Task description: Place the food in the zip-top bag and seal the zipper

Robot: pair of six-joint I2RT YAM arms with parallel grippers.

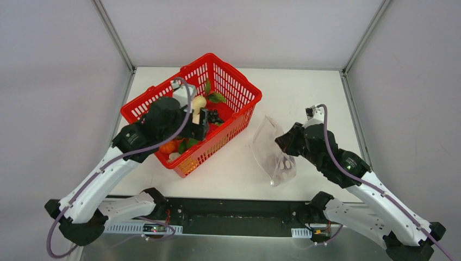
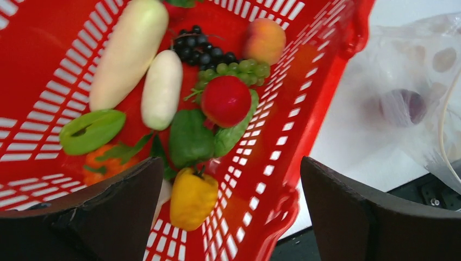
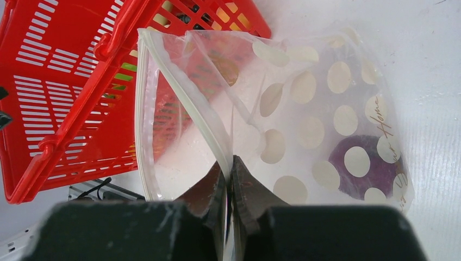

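A clear zip top bag with white dots is held at its zipper edge by my right gripper, shut on it; its mouth gapes towards the basket. Inside the bag lies a dark purple food piece. Over the red basket, my left gripper stands open with nothing between its fingers. Below it, in the left wrist view, lie a yellow pepper, a green pepper, a red round fruit, a peach, dark grapes and a long pale vegetable.
Also in the basket are a green pod, a smaller white vegetable and green grapes. The basket's raised rim stands between the food and the bag. White table is clear behind the bag.
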